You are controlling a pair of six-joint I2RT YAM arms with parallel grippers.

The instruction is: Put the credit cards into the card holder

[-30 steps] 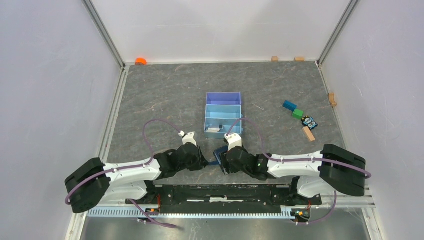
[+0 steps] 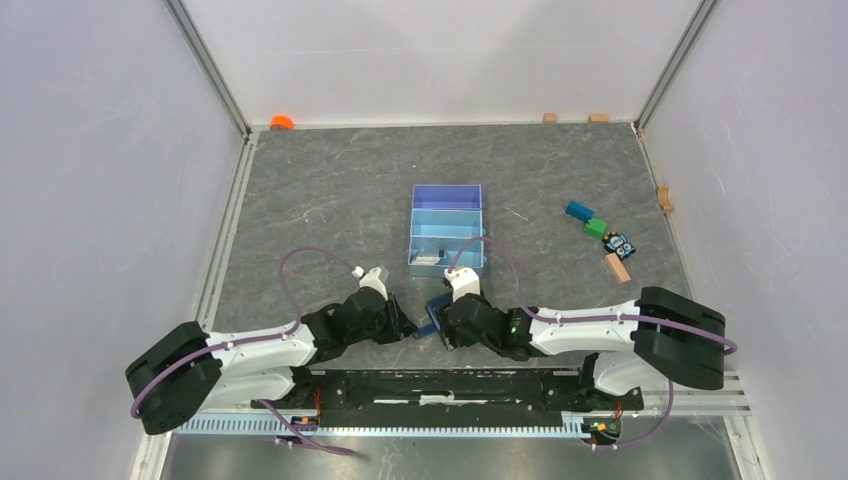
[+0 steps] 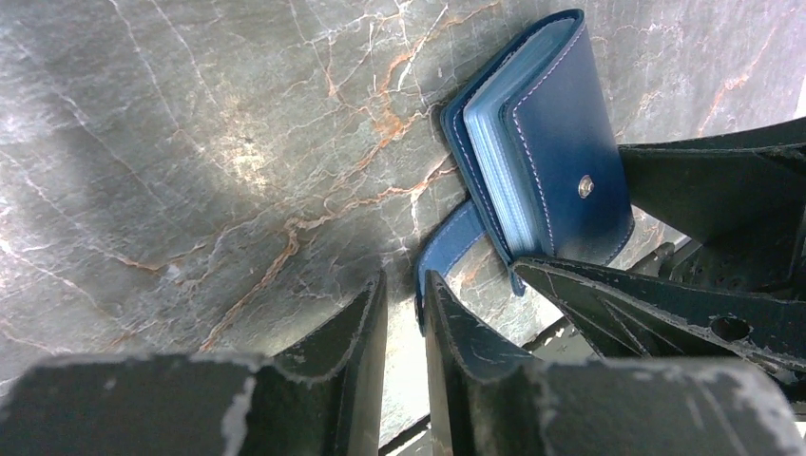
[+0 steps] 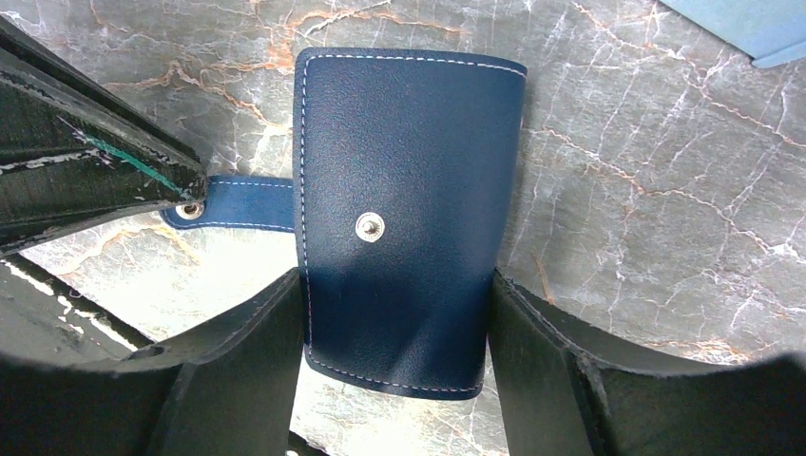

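The navy card holder is closed, with its snap stud facing up in the right wrist view. My right gripper is shut on its lower part, one finger at each long side. Pale, thin layers show along the holder's open edge in the left wrist view. A loose strap with a snap sticks out to the left, unfastened. My left gripper is open by a narrow gap at the strap's end. Part of the strap shows between its fingers, with no clear grip on it. No separate credit card can be made out.
A blue three-section box stands just beyond the grippers, with something white in its front section. Small blocks, among them a green one, lie at the right. The left side of the table is clear but for an orange piece in the far corner.
Both arms have shifted slightly left over the last second. The left gripper remains beside the strap, and the right stays on the holder.
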